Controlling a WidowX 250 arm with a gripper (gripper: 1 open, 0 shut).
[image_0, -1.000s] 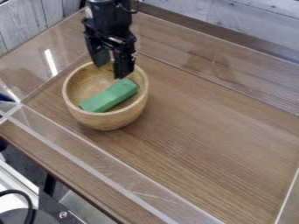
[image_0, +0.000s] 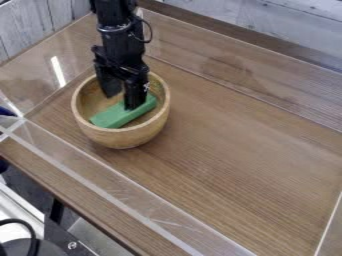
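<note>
A wooden bowl (image_0: 151, 133) sits on the wooden table at the middle left, with a green block (image_0: 120, 118) lying inside it. My black gripper (image_0: 120, 95) reaches down from the top into the bowl, over the upper part of the block. Its fingers are open; whether they touch the block I cannot tell.
The wooden table (image_0: 241, 160) is clear to the right and in front of the bowl. At the lower left edge are a dark cable and some dark items.
My gripper has come forward and down into the bowl, toward the green block. The bowl and block look unmoved.
</note>
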